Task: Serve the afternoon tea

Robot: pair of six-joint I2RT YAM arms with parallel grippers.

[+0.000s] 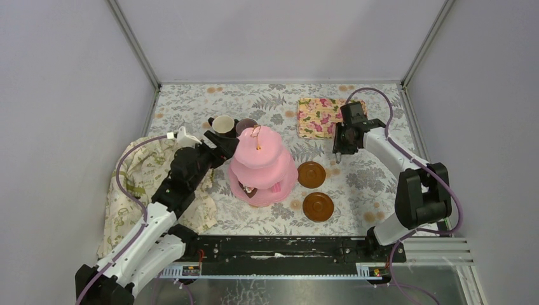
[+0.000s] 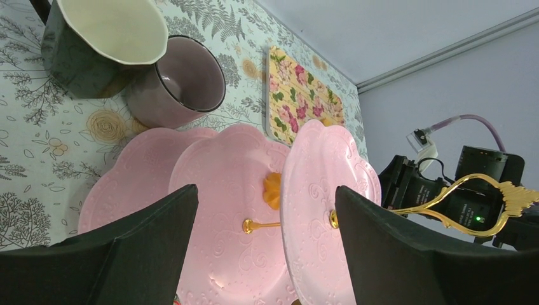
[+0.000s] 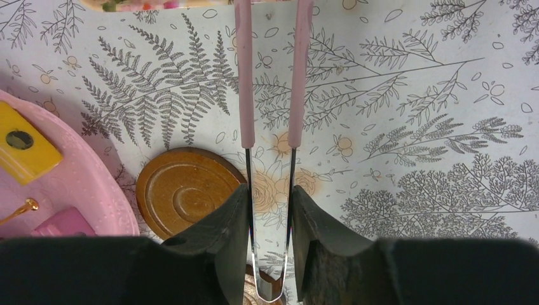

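Observation:
A three-tier pink cake stand (image 1: 267,147) with gold handle stands at centre, its plates (image 2: 318,248) close under my left gripper, which is open with nothing held. My right gripper is shut on pink-tipped metal tongs (image 3: 299,76), held above the cloth right of the stand. A yellow item (image 3: 25,143) and a pink one (image 3: 63,225) show on the stand. Two brown coasters (image 1: 318,207) lie right of it.
A cream-lined cup (image 1: 222,124) and a mauve cup (image 2: 178,95) stand behind the stand. A floral tray (image 1: 314,117) lies at the back right. Crumpled cloth (image 1: 127,203) covers the left side. Walls enclose three sides.

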